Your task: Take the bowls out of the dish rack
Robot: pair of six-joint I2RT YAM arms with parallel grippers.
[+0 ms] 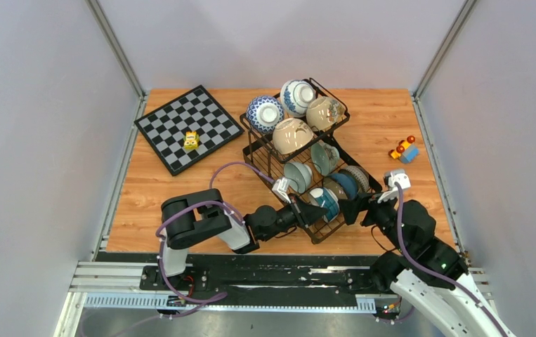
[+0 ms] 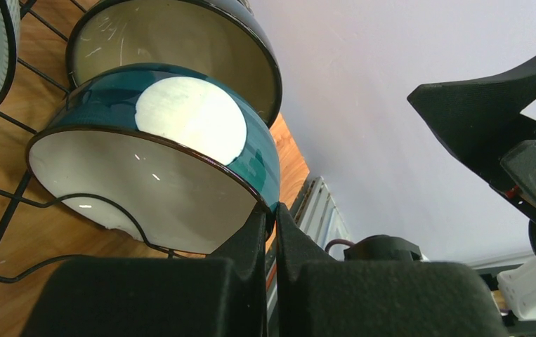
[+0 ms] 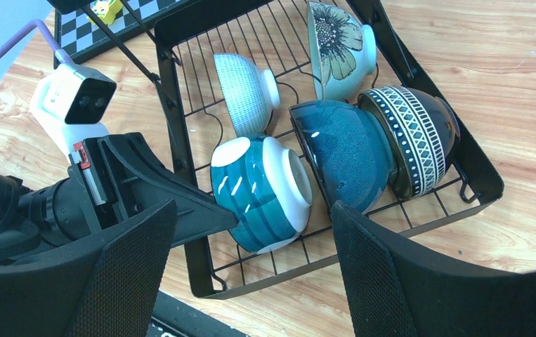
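Note:
Bowls fill a two-tier black dish rack [image 3: 489, 184]: cream and patterned ones upstairs, and below a teal-and-white bowl [image 3: 254, 193], a blue bowl [image 3: 345, 158], a banded bowl [image 3: 419, 140] and pale bowls [image 3: 244, 95]. My left gripper is shut with its tips at the teal bowl's rim; whether the rim is between them is unclear. My right gripper hangs above the rack's front, open, with nothing between its fingers.
A chessboard [image 1: 170, 133] with a yellow toy lies at the back left. A colourful toy [image 1: 409, 153] sits at the right. Bare table flanks the rack on both sides.

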